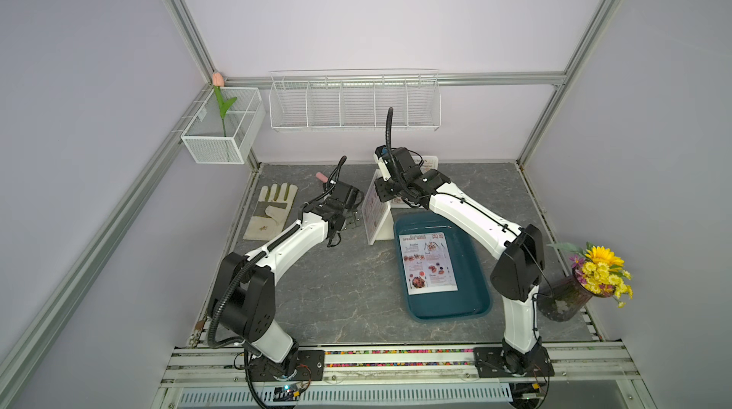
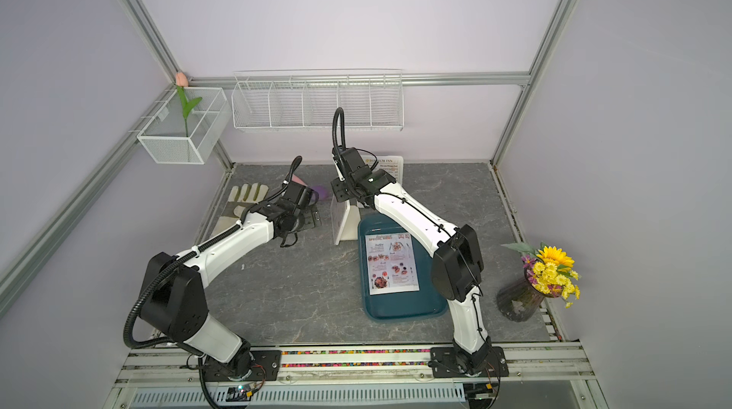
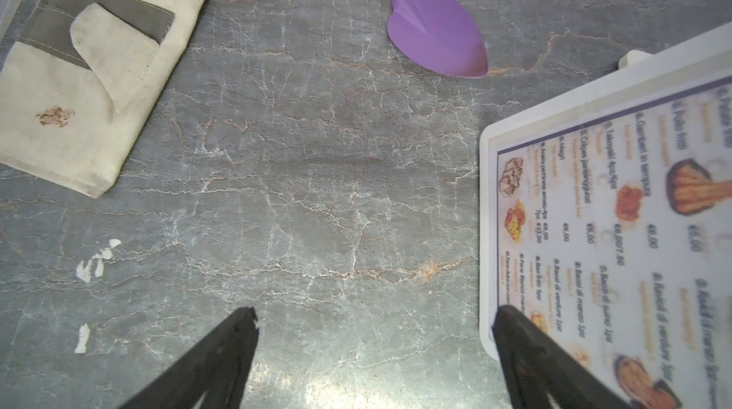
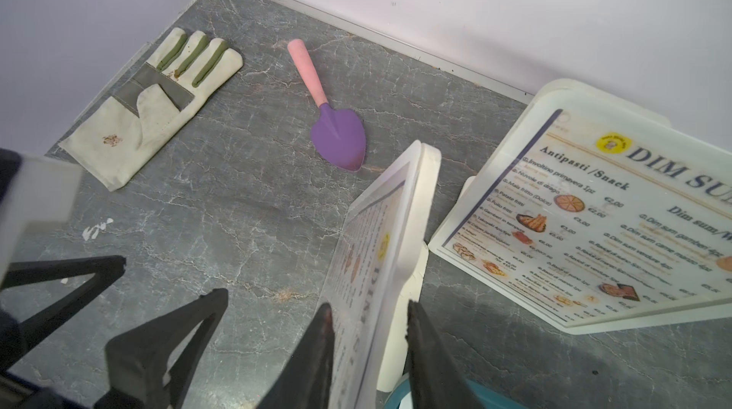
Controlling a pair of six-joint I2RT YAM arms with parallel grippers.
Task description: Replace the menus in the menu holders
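A white menu holder (image 4: 411,214) stands mid-table with a printed menu (image 4: 370,230) on its left face. My right gripper is above it, part open, its fingers on either side of the holder's edge with visible gaps. To the holder's left, my left gripper is open over the tabletop, nothing between its fingers; one finger (image 3: 526,348) overlaps the holder in the left wrist view. Farther back stands a second holder (image 4: 488,169) with a Dim Sum menu (image 4: 594,218). A loose paper menu (image 1: 428,264) lies in the teal tray (image 1: 469,306).
A purple trowel (image 4: 339,138) and a work glove (image 4: 152,115) lie at the back left. The flower vase (image 1: 560,302) is at the right edge. Wire baskets (image 1: 354,104) hang on the back wall. Table space at front left is clear.
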